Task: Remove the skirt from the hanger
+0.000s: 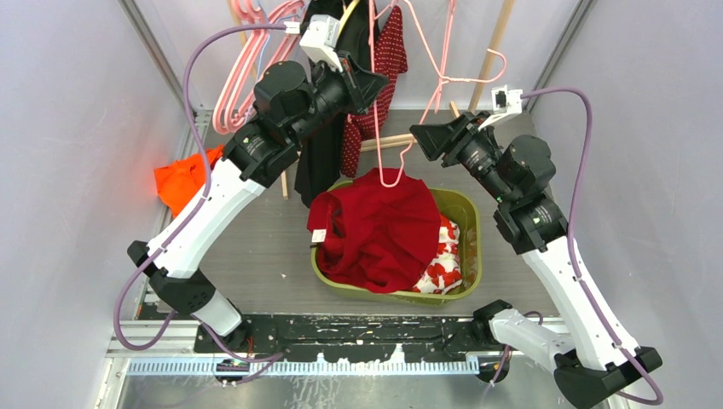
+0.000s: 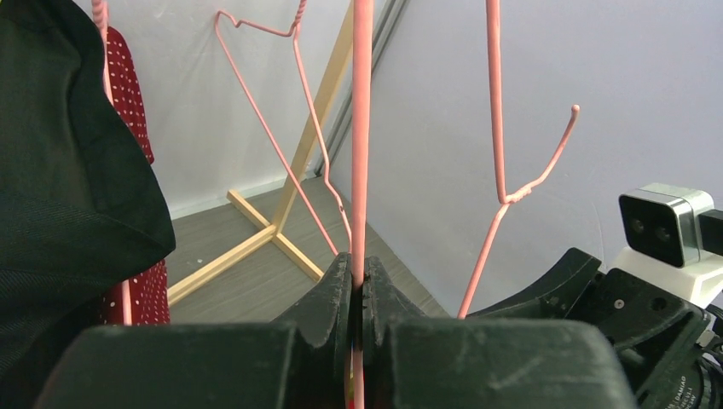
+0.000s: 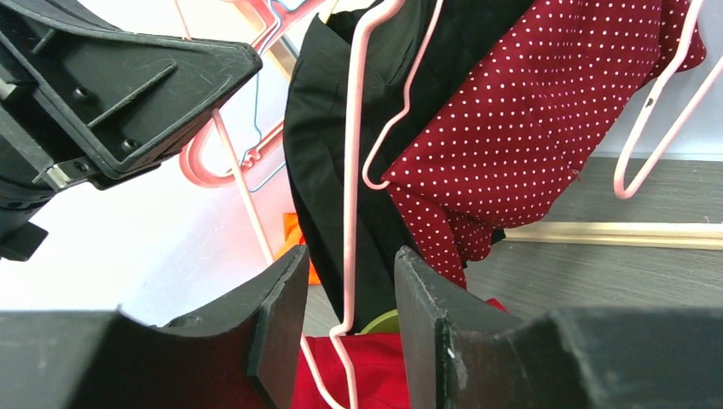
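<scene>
My left gripper (image 1: 371, 89) is shut on a pink wire hanger (image 2: 360, 153), which runs upright between its fingers in the left wrist view. The hanger hangs down over a dark red garment (image 1: 375, 230) lying in an olive basket (image 1: 465, 285); no garment shows on this hanger. My right gripper (image 1: 422, 136) stands part open beside the hanger's other side; in the right wrist view a bent pink wire (image 3: 349, 213) runs down between its fingertips, apparently not gripped.
A black garment (image 1: 315, 162) and a red dotted one (image 3: 529, 119) hang behind. Pink hangers (image 1: 234, 85) hang upper left. Orange cloth (image 1: 179, 183) lies at the left. A wooden rack (image 2: 239, 256) stands at the back.
</scene>
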